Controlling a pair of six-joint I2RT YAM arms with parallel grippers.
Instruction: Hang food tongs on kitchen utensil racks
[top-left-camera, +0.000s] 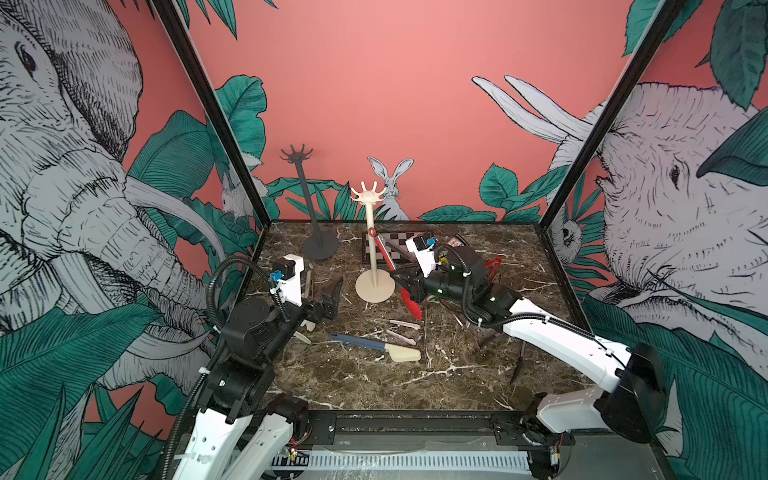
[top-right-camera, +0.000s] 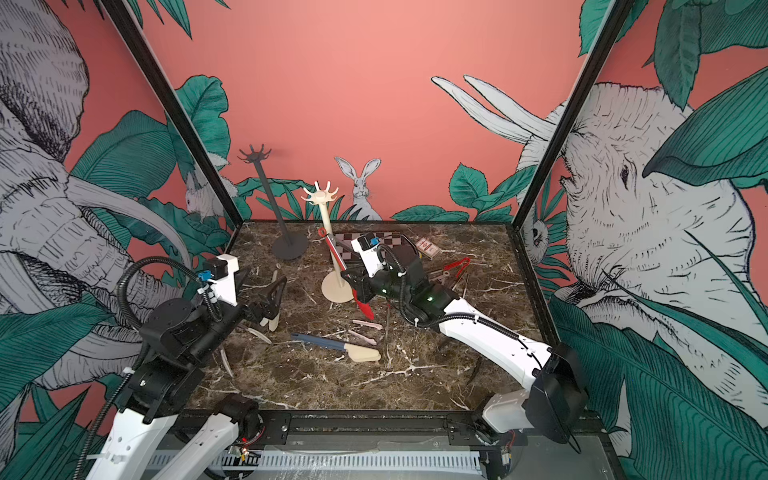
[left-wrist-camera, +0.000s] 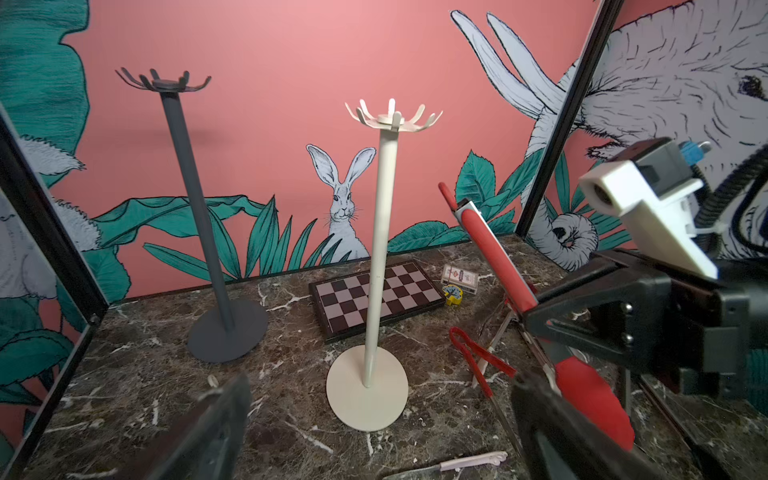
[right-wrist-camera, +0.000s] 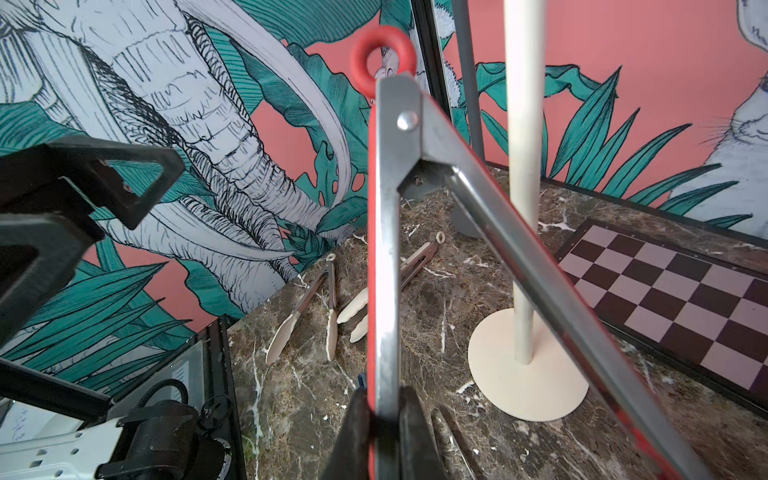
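Note:
Red-and-steel tongs (right-wrist-camera: 385, 240) hang tilted in my right gripper, which is shut on one of their arms. Their red ring (right-wrist-camera: 404, 48) points up and their red head (left-wrist-camera: 596, 400) down. In the left wrist view they are right of the cream rack (left-wrist-camera: 380, 232), apart from its hooks, with their top below hook level. A dark grey rack (left-wrist-camera: 196, 184) stands farther left; neither rack carries anything. My left gripper is open and empty, its blurred fingers (left-wrist-camera: 204, 432) low in its own view, left of the cream rack in the top left view.
A checkered board (left-wrist-camera: 352, 308) lies behind the cream rack. White-tipped tongs (right-wrist-camera: 300, 308) lie at the left. A blue-and-cream utensil (top-left-camera: 376, 344) lies in front, and another red-handled tool (top-right-camera: 456, 270) at the right. Bare marble (top-left-camera: 360, 384) shows near the front.

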